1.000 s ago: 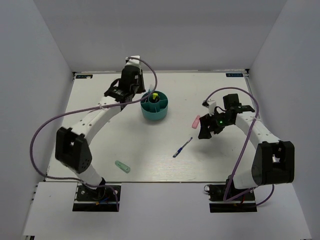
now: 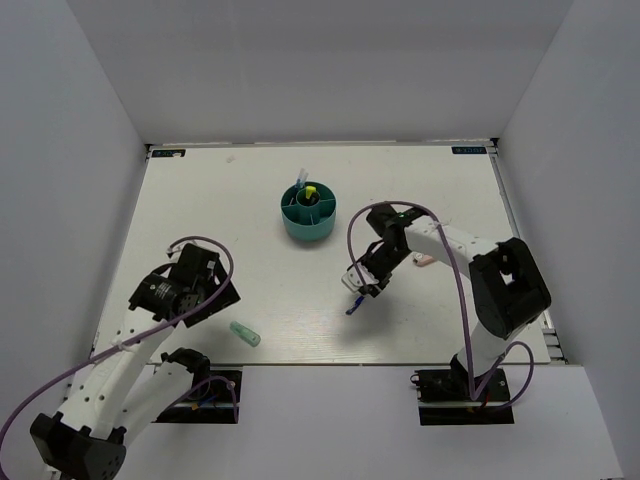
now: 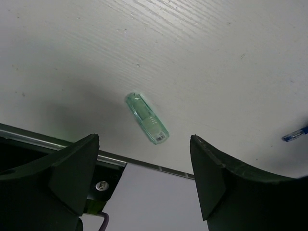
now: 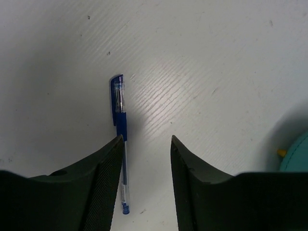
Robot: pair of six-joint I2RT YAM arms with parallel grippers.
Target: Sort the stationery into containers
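Note:
A teal round container (image 2: 308, 229) with compartments stands at the back centre, holding a clear item (image 2: 301, 178) and a yellow-tipped one (image 2: 311, 190). Near the front left edge lies a green translucent piece (image 2: 245, 333). My left gripper (image 2: 226, 297) is open above and behind it; in the left wrist view the green piece (image 3: 147, 118) shows between the spread fingers, untouched. A blue-and-clear pen (image 4: 121, 126) lies on the table under my right gripper, which is part open and empty. The pen is nearer its left finger. From the top, that gripper covers most of the pen (image 2: 355, 304).
A pink item (image 2: 422, 259) lies right of centre, partly hidden by the right arm. The container's teal wall (image 4: 296, 159) shows at the right wrist view's edge. Bare table separates the two arms.
The left arm has swung from beside the container to the front left, near the green piece. My right gripper has moved left over the pen, from beside the pink item.

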